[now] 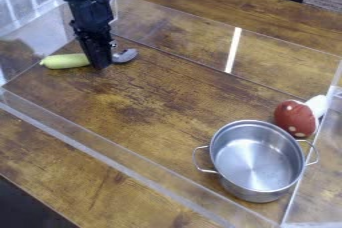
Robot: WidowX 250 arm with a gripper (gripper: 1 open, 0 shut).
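Observation:
The black gripper (pixel 99 56) reaches down at the upper left of the clear-walled work area, between a pale yellow-green elongated object (pixel 64 61) and a grey spoon-like piece (pixel 124 55). Its tip hides part of where these two meet, so whether they are one item or two is unclear. The fingers look close together; whether anything is between them is hidden.
A steel pot (pixel 257 160) with two handles stands at the lower right. Behind it lies a red-and-white mushroom-like object (pixel 294 118). A white strip (pixel 233 50) is at the back. The middle of the wooden surface (pixel 160 112) is clear.

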